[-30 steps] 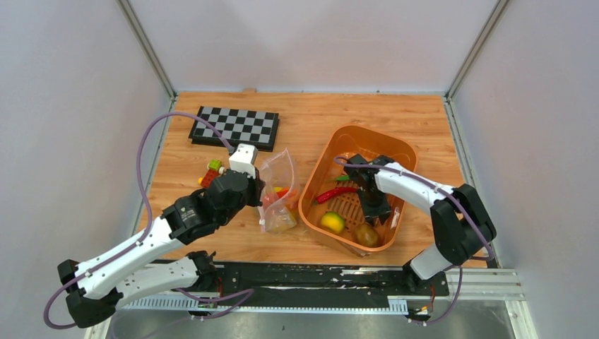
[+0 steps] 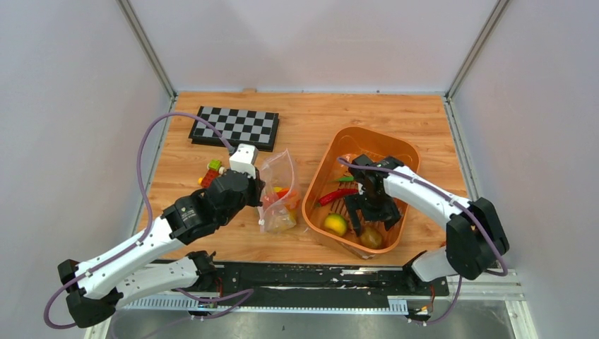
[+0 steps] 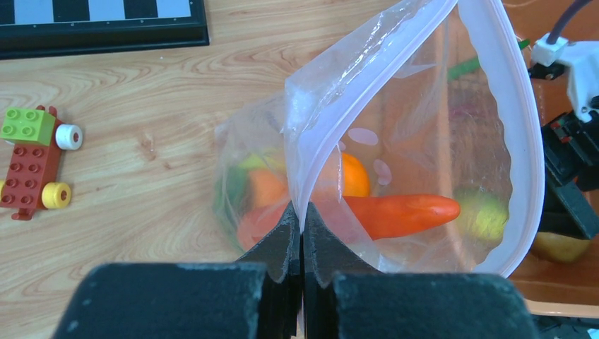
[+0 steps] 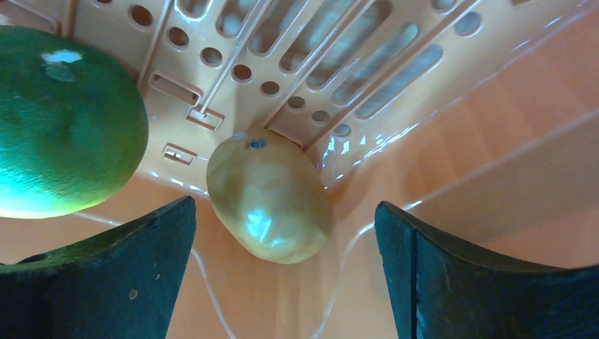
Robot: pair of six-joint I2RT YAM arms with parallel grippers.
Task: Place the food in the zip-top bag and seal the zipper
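Note:
My left gripper is shut on the rim of the clear zip top bag (image 2: 281, 169), whose mouth hangs open toward the basket. Inside the bag lie a red-orange pepper (image 3: 402, 214), an orange item (image 3: 354, 175) and other food. Within the orange basket (image 2: 311, 205), my right gripper is part open with nothing between its fingers. A brownish potato-like piece (image 4: 272, 198) rests in the corner ahead of the gap between them. Left of it in the right wrist view is a green-yellow fruit (image 4: 63, 127). A red chili (image 2: 337, 195) and a green item (image 2: 345, 179) also lie in the basket.
A checkerboard (image 2: 240, 126) is at the back left. Toy blocks (image 3: 32, 155) sit left of the bag, partly behind the left arm from above. The basket's raised walls surround the right gripper. Bare wood lies behind the bag and basket.
My right gripper now has its fingers spread wider. The basket has shifted slightly rightward. My left arm and the bag stay still.

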